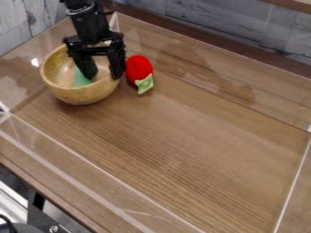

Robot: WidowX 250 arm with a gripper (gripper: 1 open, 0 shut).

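A black robot arm comes down from the top left, its gripper [95,56] open over a tan bowl [82,93] at the upper left of the table. A green object [82,75] lies inside the bowl, partly hidden by the gripper. Just right of the bowl sits a red round object [138,67] with a green piece [145,85] at its front.
The wooden table [188,146] is bare across the middle, right and front. A wall edge runs along the top left, and a dark gap shows past the table's lower left corner.
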